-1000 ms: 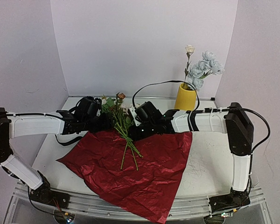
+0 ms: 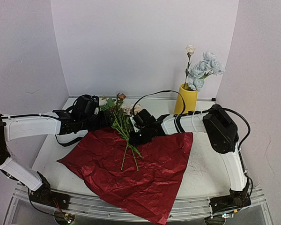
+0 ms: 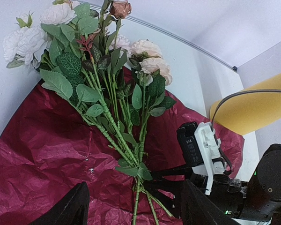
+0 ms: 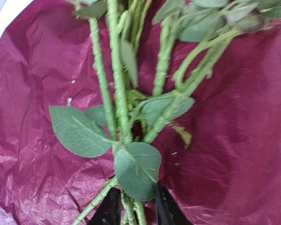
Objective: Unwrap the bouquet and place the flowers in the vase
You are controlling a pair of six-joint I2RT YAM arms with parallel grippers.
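A loose bunch of flowers (image 3: 107,110) lies on the red sheet, pale and brown blooms away from me and green stems (image 2: 129,152) crossing toward me. My right gripper is low over the stems where they cross. Its fingers (image 4: 167,208) stand open, one on each side of several stems, with a leaf partly over the gap. Left of the bunch, near the leaves, hovers my left gripper (image 2: 107,120); its fingers (image 3: 68,208) are wide apart and hold nothing. The yellow vase (image 2: 189,99) stands upright at the back right, with a white flower (image 2: 190,49) and pale blue flowers (image 2: 204,70) in it.
Crumpled red wrapping (image 2: 145,187) covers the middle of the table and hangs over the front edge. The right arm's black cable (image 2: 154,93) loops in front of the vase. Bare white table (image 2: 203,164) shows on the right.
My right arm has moved left and a little toward the front, bringing its gripper onto the stems. The left arm shifted only slightly. The flowers and vase look unmoved.
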